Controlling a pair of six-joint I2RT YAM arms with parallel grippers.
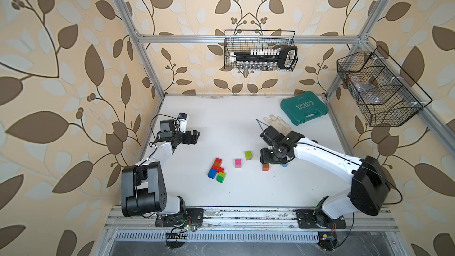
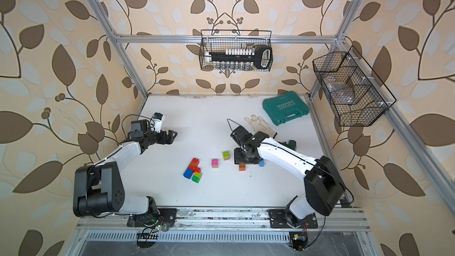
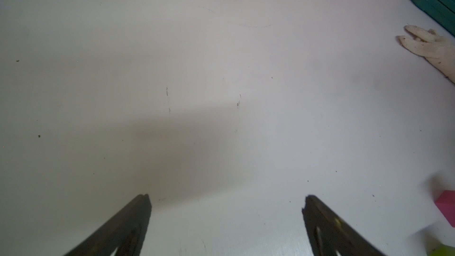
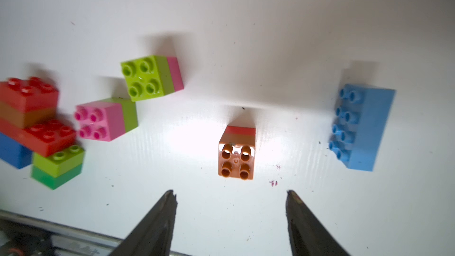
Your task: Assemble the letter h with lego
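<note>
In the right wrist view my right gripper stands open with empty fingers, above a brown brick (image 4: 236, 160) that has a red layer beneath it. To its right lies a long light-blue brick (image 4: 367, 128). On the left are a lime brick (image 4: 149, 76) with pink below and a pink brick (image 4: 102, 119) with lime below. Farther left, a joined cluster holds red bricks (image 4: 49, 135), a blue brick (image 4: 14, 150) and a lime-on-green pair (image 4: 56, 163). My left gripper, open and empty, hangs over bare table at the left side.
A green case (image 1: 304, 107) lies at the back right, with a pale work glove (image 2: 259, 124) beside it, partly behind my right arm. Wire baskets (image 1: 259, 57) hang on the back wall. The table's back-left and middle areas are clear.
</note>
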